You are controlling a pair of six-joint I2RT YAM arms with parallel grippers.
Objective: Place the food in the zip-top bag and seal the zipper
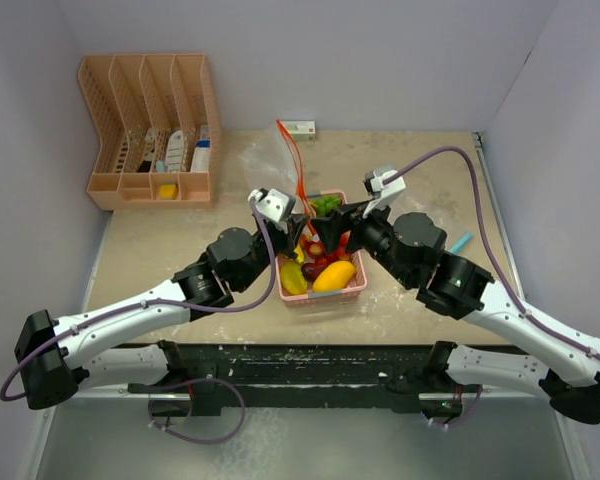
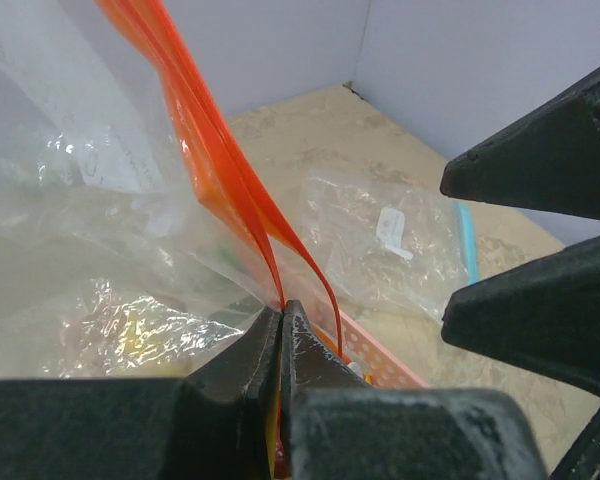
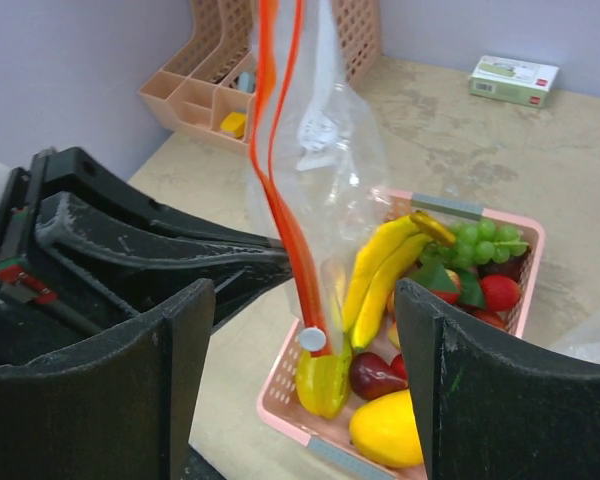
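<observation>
A clear bag with an orange zip strip (image 2: 225, 170) hangs from my left gripper, which is shut on its edge near the strip's lower end. In the right wrist view the bag (image 3: 330, 170) rises upright above the pink basket (image 3: 528, 300). That basket holds the food: bananas (image 3: 380, 270), green grapes (image 3: 488, 245), a yellow mango-like fruit (image 3: 388, 428) and several red fruits. My right gripper stands open, the strip's end with its white dot showing between its fingers, apart from both. Whether the bag's mouth is parted cannot be told.
Another clear bag with a blue strip (image 2: 467, 243) lies flat to the right of the basket. A peach-coloured organizer (image 1: 150, 130) stands at the back left, and a small green-white box (image 1: 299, 130) at the back. Bare table lies left of the basket.
</observation>
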